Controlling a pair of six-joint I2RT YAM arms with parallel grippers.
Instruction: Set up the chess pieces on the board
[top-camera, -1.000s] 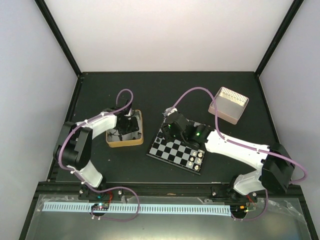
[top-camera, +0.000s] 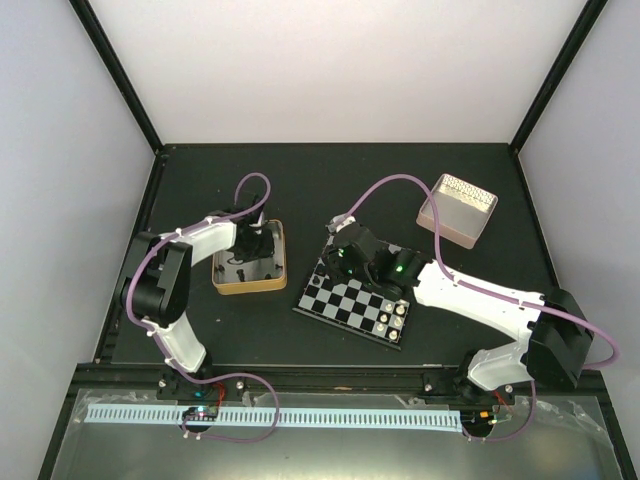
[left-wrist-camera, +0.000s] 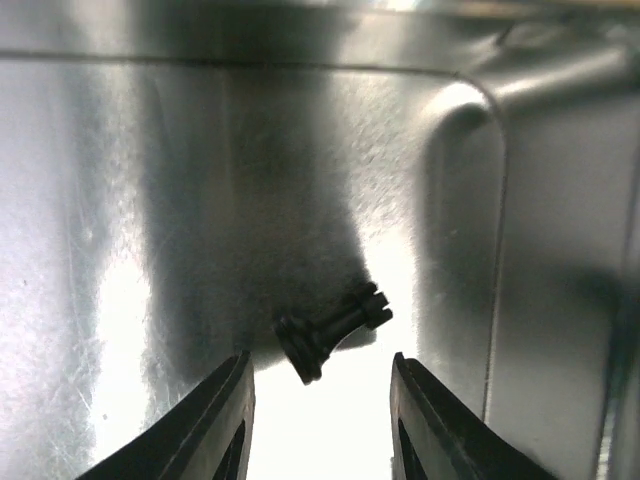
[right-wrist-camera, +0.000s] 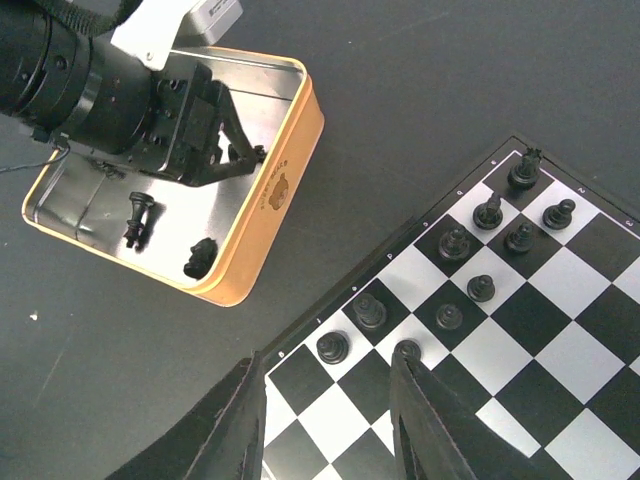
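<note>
My left gripper is inside the metal tin (right-wrist-camera: 275, 215), its fingers apart just short of a black chess piece (left-wrist-camera: 330, 325) lying on its side on the steel floor. In the right wrist view, more black pieces (right-wrist-camera: 140, 215) lie in the tin. My right gripper is over the chessboard (right-wrist-camera: 575, 360), fingers apart with nothing seen between them. Several black pieces (right-wrist-camera: 455, 242) stand on the board's squares; white pieces (top-camera: 390, 320) stand at its near right in the top view.
A pink box (top-camera: 450, 230) with a perforated lid section sits at the back right. Dark bare tabletop (top-camera: 340, 180) lies behind the board and the tin.
My left arm has shifted slightly over the tin, with its upper arm links a little raised. The right arm has barely moved.
</note>
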